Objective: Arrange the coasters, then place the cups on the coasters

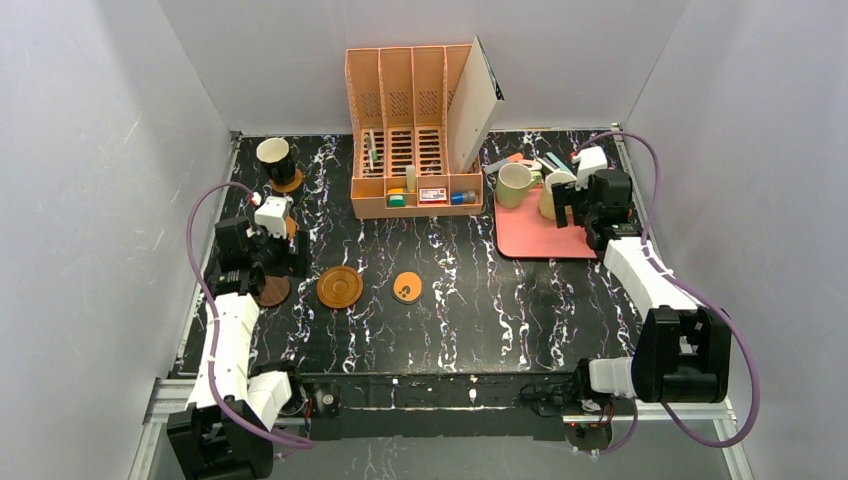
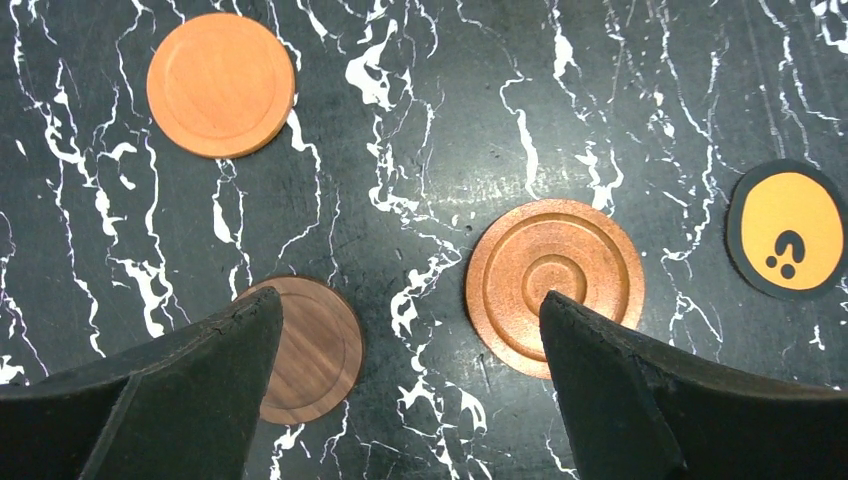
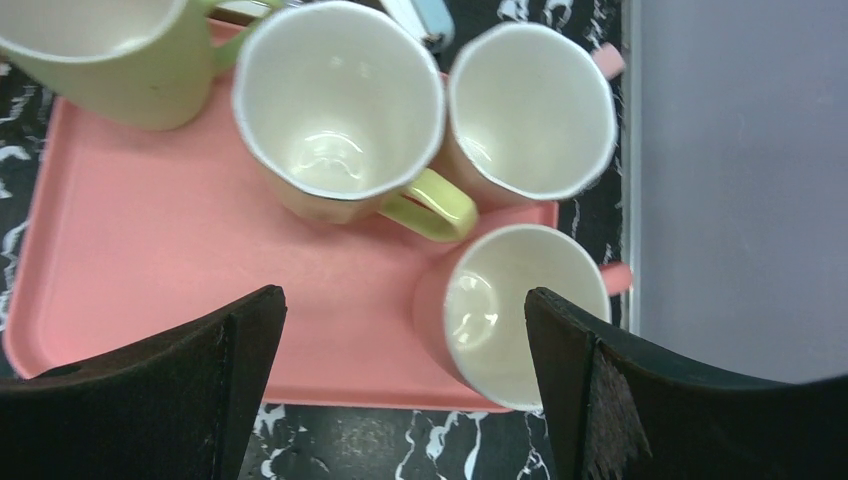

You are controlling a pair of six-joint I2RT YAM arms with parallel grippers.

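Note:
In the right wrist view my right gripper stands open over the pink tray. Beyond its fingertips is a cream cup with a yellow-green handle. Two pinkish cups stand to the right; the nearer cup is partly hidden by a finger. A green cup is at the tray's left. My left gripper is open and empty above the coasters: an orange coaster, a dark brown coaster, a ringed brown coaster and a paw-print coaster.
A black cup sits on another orange coaster at the back left. The orange divided box with small items stands at the back middle. Utensils lie behind the tray. The table's front middle and right are bare.

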